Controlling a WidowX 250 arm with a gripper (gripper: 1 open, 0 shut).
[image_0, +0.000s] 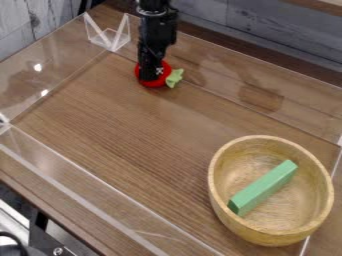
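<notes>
A red round object (147, 80) with a pale green part (175, 78) lies on the wooden floor of the workspace near the back. The black gripper (152, 66) reaches down from the top onto the red object, hiding part of it. Whether anything is between its fingers is too small to tell.
A tan bowl (221, 170) holding a green block (263, 187) sits at the front right. A clear plastic piece (107, 31) stands at the back left. The middle and left of the wooden surface are clear.
</notes>
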